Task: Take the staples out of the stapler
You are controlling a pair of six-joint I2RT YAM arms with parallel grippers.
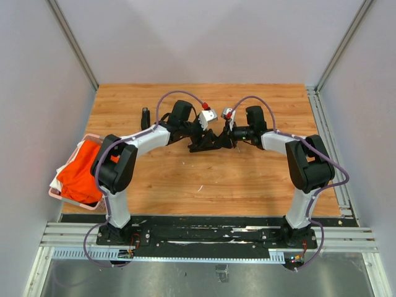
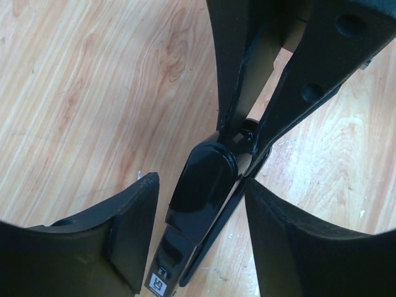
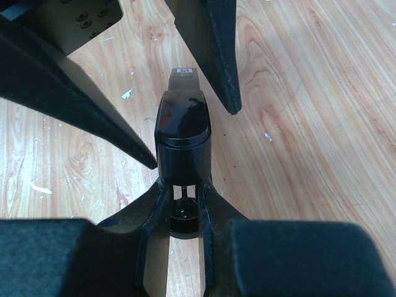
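Note:
The black stapler [image 1: 199,148] is held in the air above the table between both arms. In the left wrist view its dark body [image 2: 204,192] has a small pale label at the near end, and a slit shows along its side between top and base. My right gripper is shut on the stapler's rear end, one finger on each side. My left gripper stands part open above the stapler, a finger on either side and nothing clasped. In the right wrist view one left fingertip [image 3: 148,159] is close beside the stapler; the other is clear of it.
A pink basket [image 1: 93,137] with orange cloth [image 1: 80,172] stands at the left edge. Behind the left arm is a black upright object [image 1: 145,117]. Small pale scraps [image 3: 127,93] dot the table. The front middle of the table is bare.

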